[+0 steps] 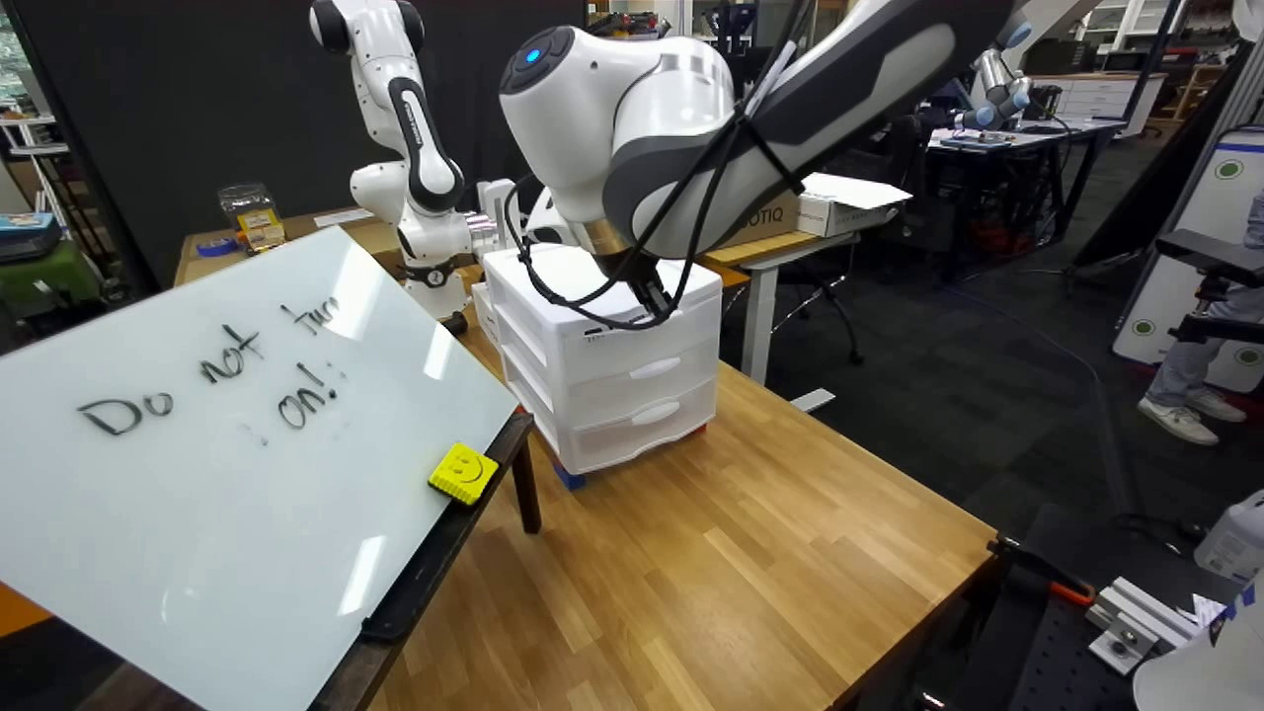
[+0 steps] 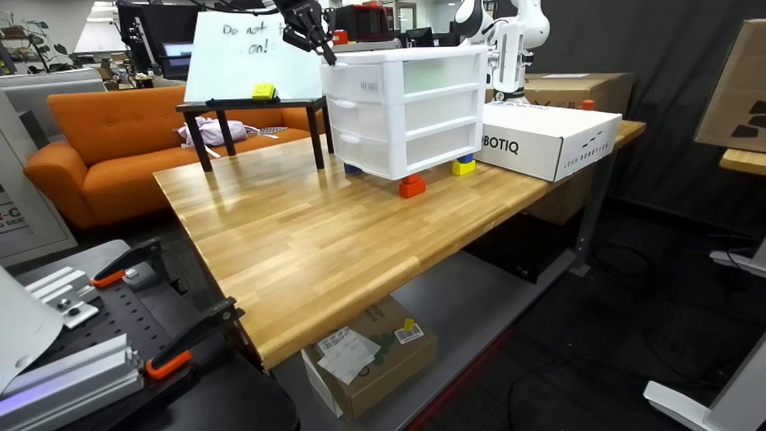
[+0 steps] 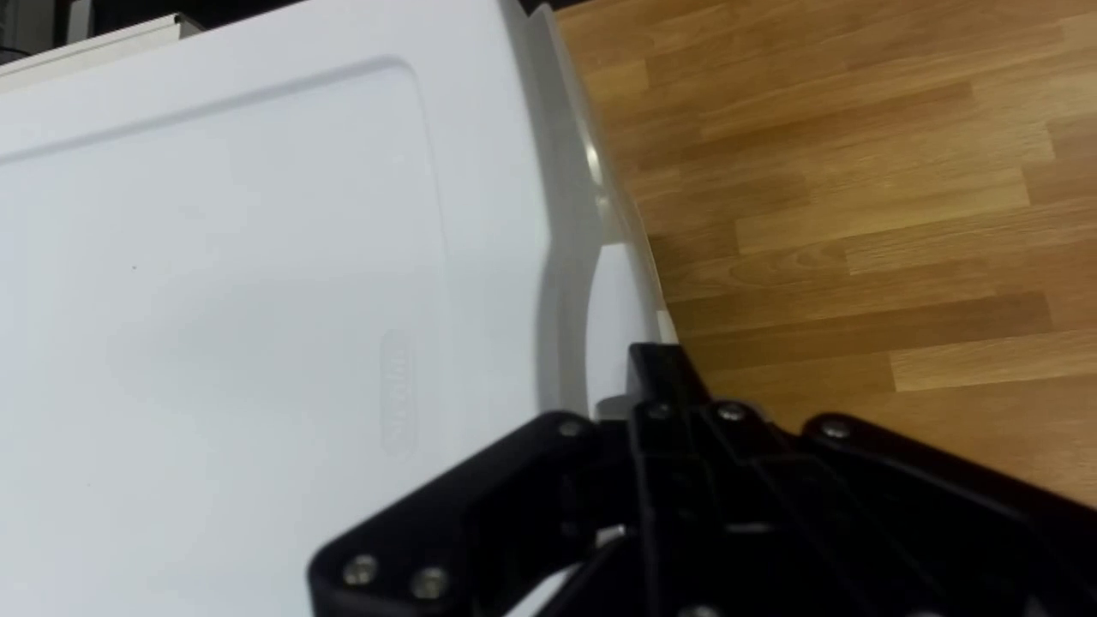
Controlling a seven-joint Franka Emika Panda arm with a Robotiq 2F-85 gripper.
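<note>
A white plastic drawer unit with three translucent drawers stands on the wooden table, raised on coloured blocks. At the front edge of its top, by the top drawer's handle, is my gripper. In the wrist view the gripper has its fingers together, and nothing shows between them. Its tips reach the handle's edge; whether they touch it I cannot tell. All drawers look closed or nearly so. The arm and cables partly hide the gripper in exterior view 1.
A whiteboard with handwriting leans on a dark stand beside the drawers, a yellow eraser on its ledge. Behind the unit is a white Robotiq box. The wooden table is bare in front of the drawers.
</note>
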